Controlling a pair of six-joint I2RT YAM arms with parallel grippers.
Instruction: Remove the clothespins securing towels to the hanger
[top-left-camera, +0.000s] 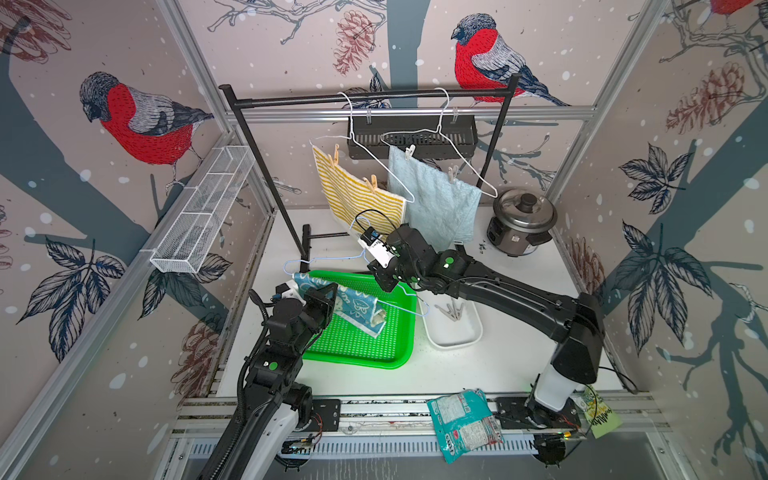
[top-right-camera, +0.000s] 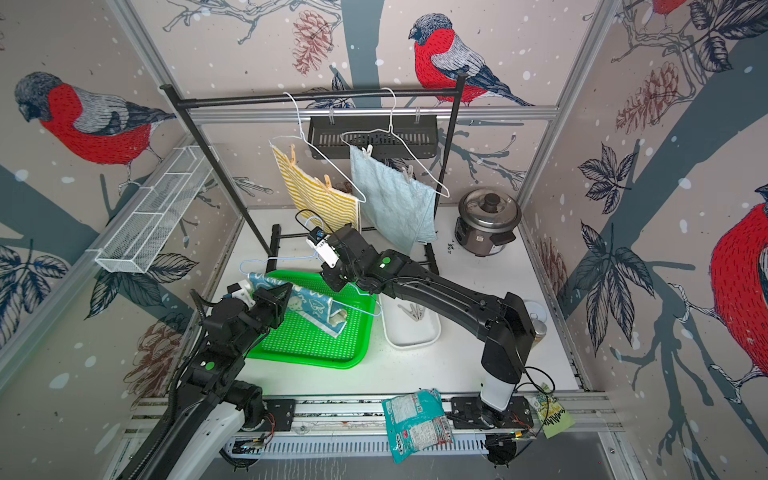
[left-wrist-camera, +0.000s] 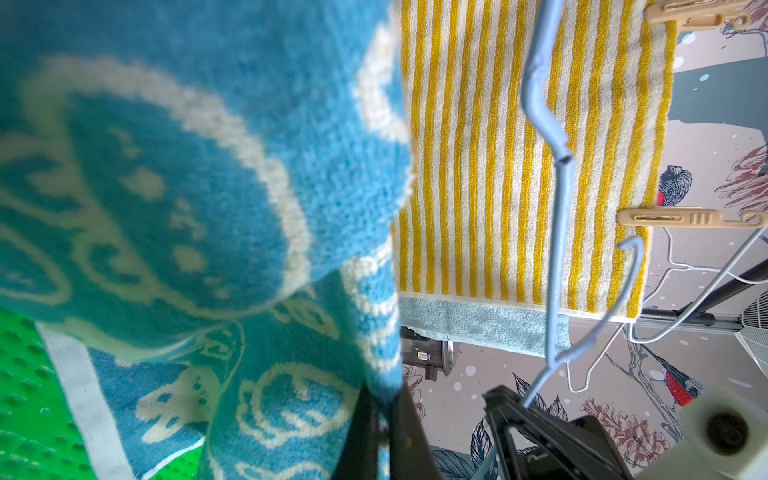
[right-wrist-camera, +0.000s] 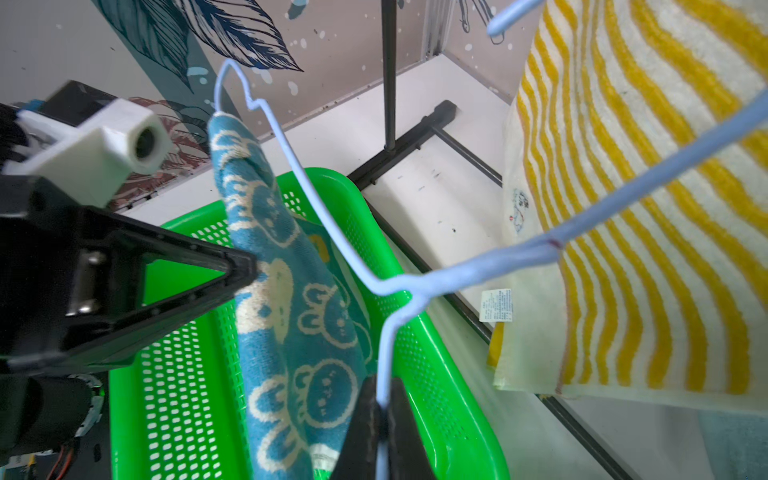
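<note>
My right gripper is shut on the wire of a pale blue hanger (right-wrist-camera: 312, 196). On that hanger drapes a blue patterned towel (right-wrist-camera: 272, 320), above the green basket (top-left-camera: 352, 361); no clothespin shows on it. My left gripper is shut, its tips against the towel's edge; whether cloth is pinched there is unclear. A yellow striped towel (top-left-camera: 352, 192) hangs from the rack with wooden clothespins (top-left-camera: 373, 182). Beside it a light blue towel (top-left-camera: 436, 196) hangs by a white clothespin (top-left-camera: 409, 150) and a grey clothespin (top-left-camera: 453, 173).
A white tray (top-left-camera: 453, 345) with several loose clothespins (top-left-camera: 453, 309) stands right of the basket. The black rack (top-left-camera: 304, 101) spans the back, with a pot (top-left-camera: 521, 222) to its right. A jar stands on the table (top-left-camera: 520, 320) right of the tray.
</note>
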